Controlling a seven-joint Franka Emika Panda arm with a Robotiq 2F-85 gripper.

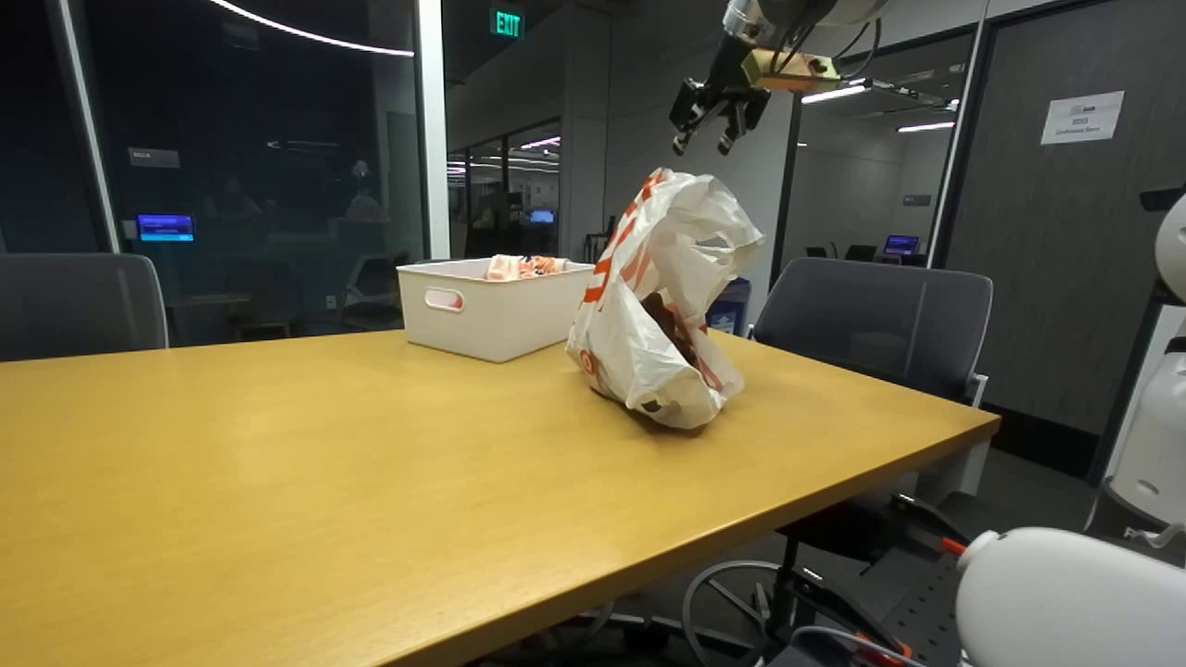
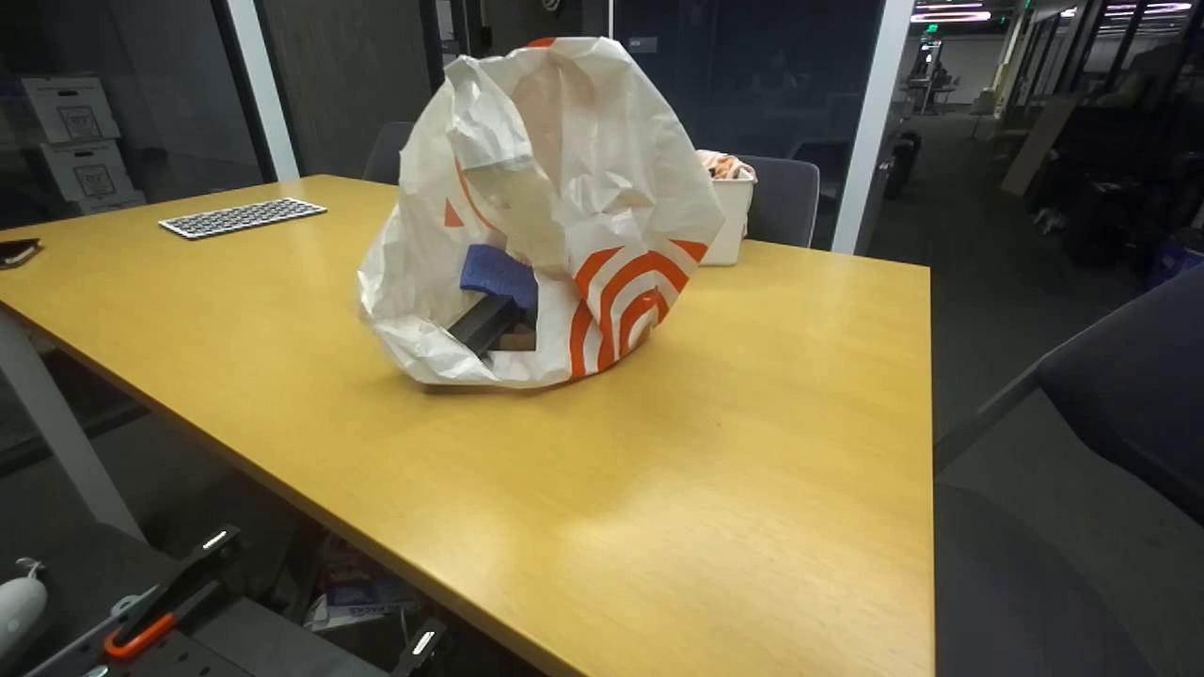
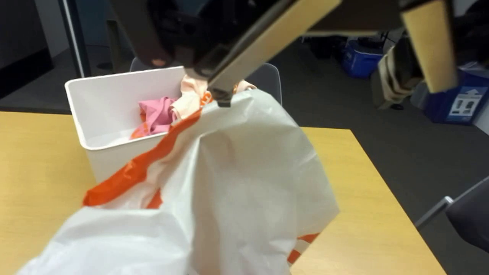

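A white plastic bag with red markings rests on the table, its top slumped and its side gaping. Through that opening, exterior view 2 shows a blue item and a dark block inside. Above the bag, clear of it in exterior view 1, hangs my gripper, its fingers apart with nothing between them. In the wrist view the bag fills the lower middle, beneath the fingers. Most of the bag's contents are hidden by the plastic.
Behind the bag stands a white bin holding pink and cream cloth. A keyboard lies on the table's far left in exterior view 2. Chairs stand around the table, whose left part is bare in exterior view 1.
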